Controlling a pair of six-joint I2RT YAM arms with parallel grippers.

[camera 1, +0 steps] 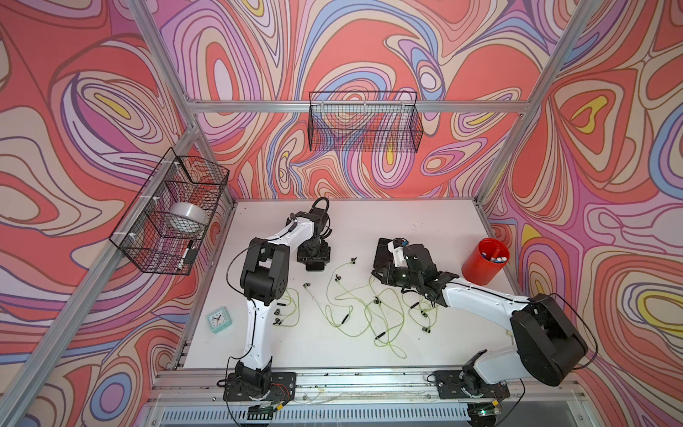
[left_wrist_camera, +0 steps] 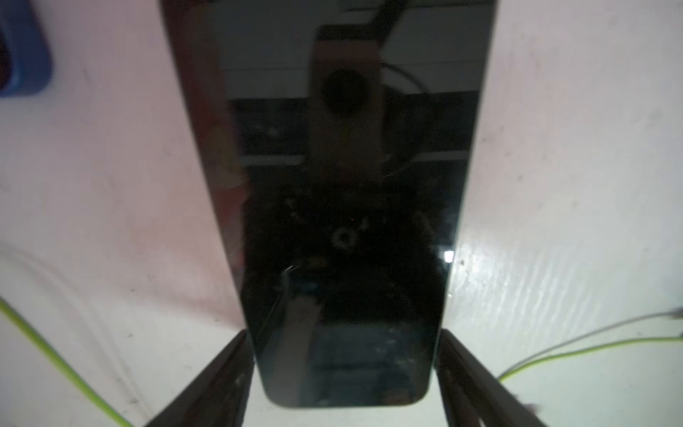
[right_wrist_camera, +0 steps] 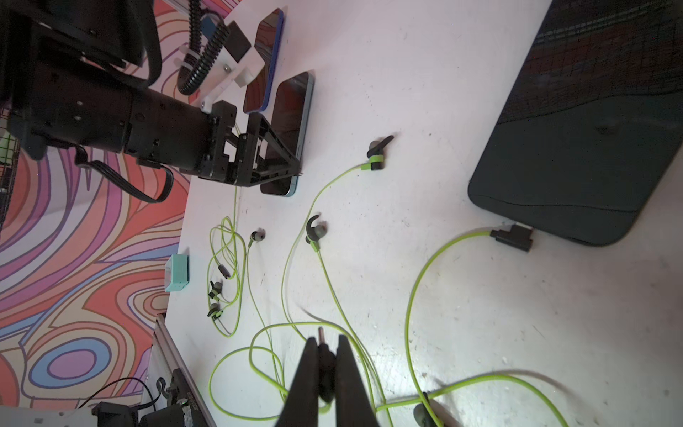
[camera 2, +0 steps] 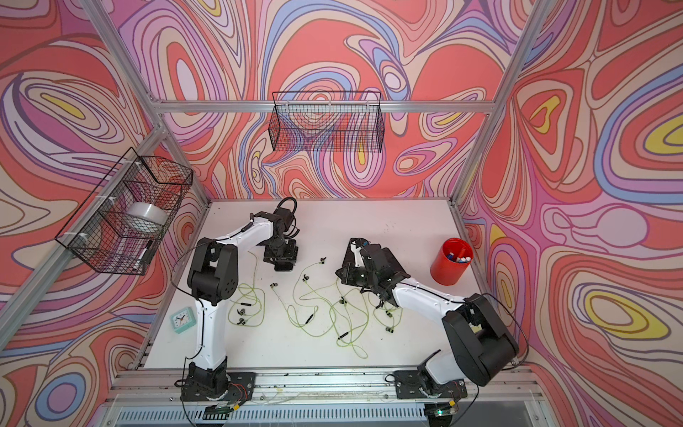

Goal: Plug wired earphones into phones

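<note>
Straddling the near end of a black phone is my left gripper, part open; in the right wrist view it rests on that silver-edged phone point(right_wrist_camera: 290, 106), beside a blue-edged phone point(right_wrist_camera: 264, 53). My right gripper is shut, with a small dark piece between its fingertips, too unclear to name surely. A third phone point(right_wrist_camera: 576, 163) has a green cable's black angled plug point(right_wrist_camera: 513, 237) at its near end. Green earphones with black earbuds point(right_wrist_camera: 313, 231) lie tangled across the table.
A red cup point(camera 1: 486, 263) with items inside stands at the right, a mint clock point(camera 1: 219, 320) at the near left. Wire baskets point(camera 1: 364, 122) hang at the back and left. The back of the table point(camera 1: 398, 217) is mostly clear.
</note>
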